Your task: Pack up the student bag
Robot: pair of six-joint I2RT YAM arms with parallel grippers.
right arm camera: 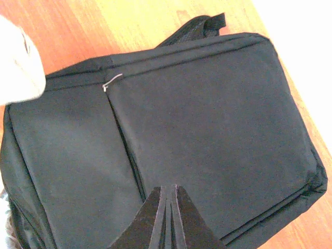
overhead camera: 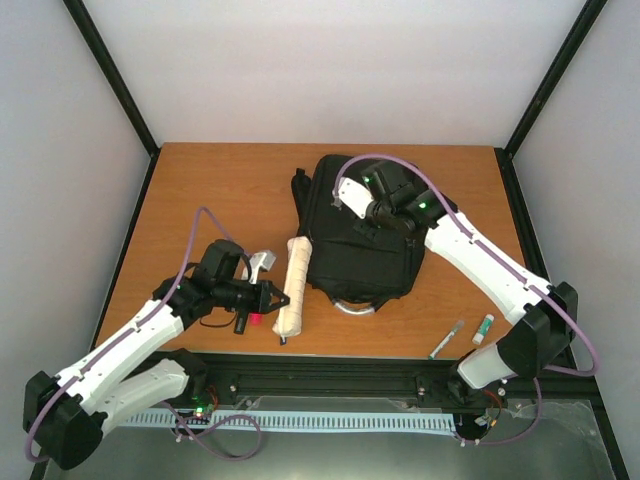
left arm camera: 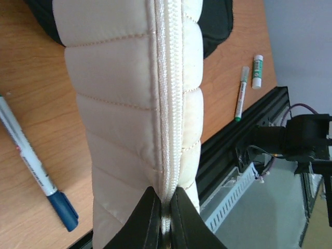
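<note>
The black backpack [overhead camera: 345, 262] lies flat on the table, its silvery handle [overhead camera: 353, 308] toward the front. Over its upper right part hangs my right gripper, fingers together and nothing between them. In the right wrist view the bag's black fabric [right arm camera: 207, 119] spreads below the fingertips, with a short zipper pull [right arm camera: 112, 81] near one seam; the top flap is outside the fingers. My left gripper is closed on the zip edge of a cream quilted pencil case [left arm camera: 119, 88]. In the top view the case [overhead camera: 293, 285] is along the bag's left side.
A blue-capped marker [left arm camera: 39, 168] lies on the wood beneath the case. At the front right are a green-capped pen [overhead camera: 446, 339] and a small green-and-white tube [overhead camera: 483, 329]. A pink-ended item [overhead camera: 255, 319] sits under the left arm. Bare table [overhead camera: 225, 175] stretches at the back left.
</note>
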